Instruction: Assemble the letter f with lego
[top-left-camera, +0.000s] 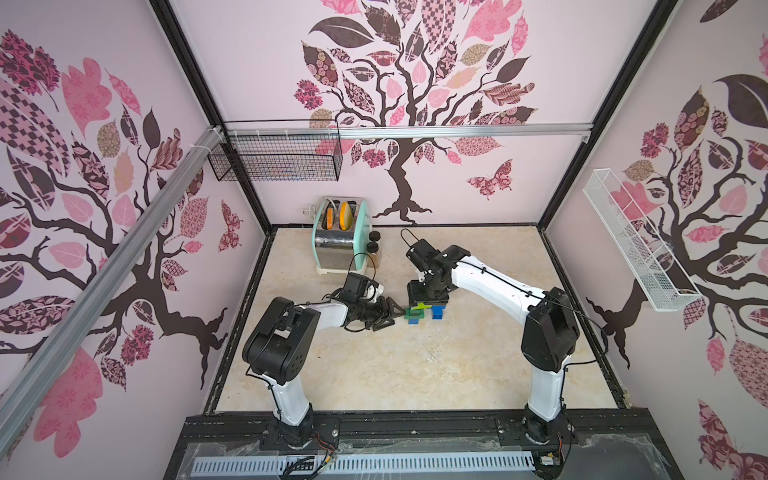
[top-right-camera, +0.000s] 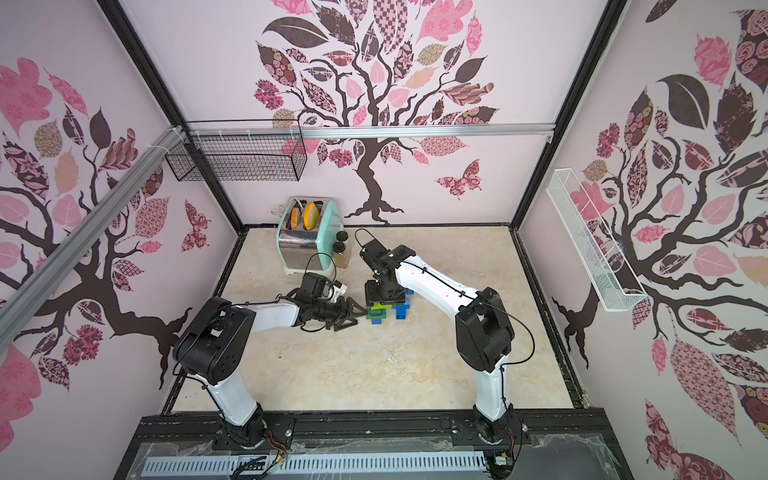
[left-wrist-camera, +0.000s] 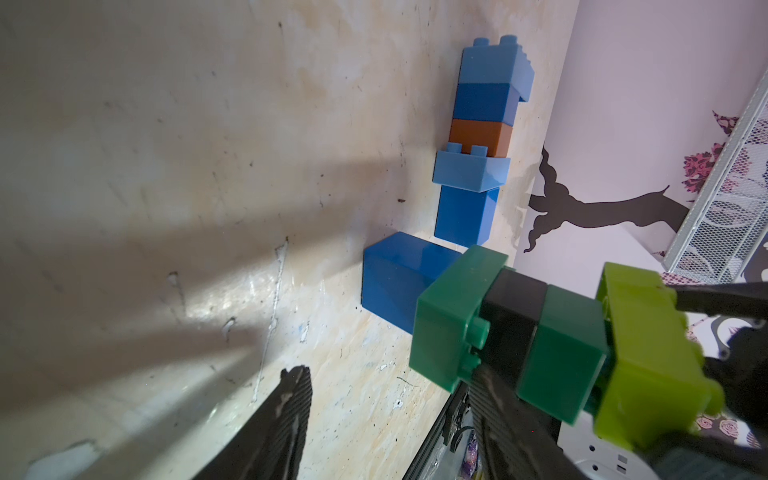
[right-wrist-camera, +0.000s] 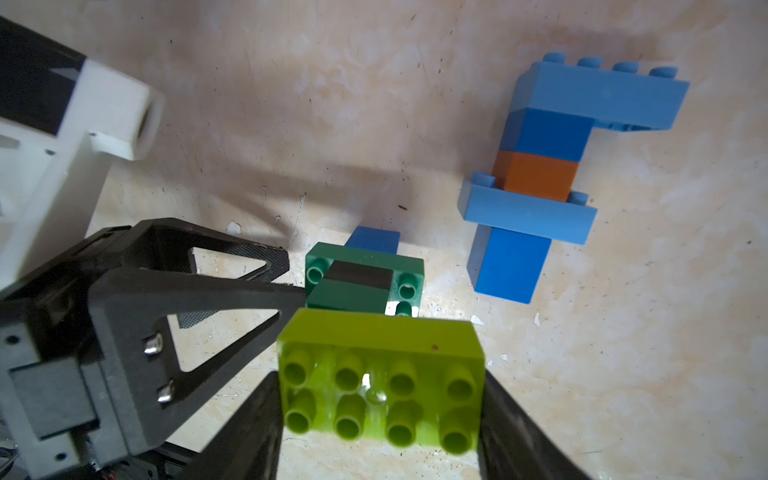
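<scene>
My right gripper is shut on a lime green brick (right-wrist-camera: 382, 328), holding it by its ends. Right up against the lime brick in the left wrist view is a stack with a dark green brick (left-wrist-camera: 569, 352), a black brick (left-wrist-camera: 516, 308), a wider dark green brick (left-wrist-camera: 452, 312) and a blue brick (left-wrist-camera: 400, 276) at its foot. Whether lime and dark green are joined, I cannot tell. Beside this stack, my left gripper stands open, its fingers apart and nothing visible between them.
A finished-looking blue and orange brick letter (right-wrist-camera: 534, 176) lies to the right of the stack. A toaster (top-left-camera: 340, 240) stands at the back left, jars (top-left-camera: 373, 244) by it. The front of the table (top-left-camera: 432, 376) is clear.
</scene>
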